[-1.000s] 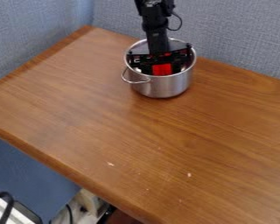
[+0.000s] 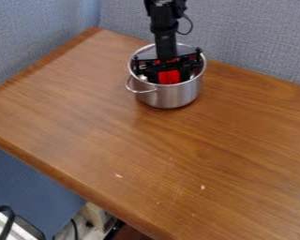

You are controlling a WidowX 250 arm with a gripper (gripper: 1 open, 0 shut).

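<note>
A steel pot (image 2: 178,93) with a wire side handle stands toward the back of the wooden table (image 2: 140,169). The black arm reaches down from the top, and its gripper (image 2: 167,69) is inside the pot's mouth, over a red object (image 2: 169,77). The fingers are dark against the pot's interior, so I cannot tell how far apart they are or whether they touch the red object.
The table is clear on both sides of the pot and in front of it. Grey-blue padded walls border it at the back and left. Cables and clutter lie off the table's edge at bottom left.
The pot and gripper have shifted slightly left over the last moments. The gripper stays within the pot's mouth.
</note>
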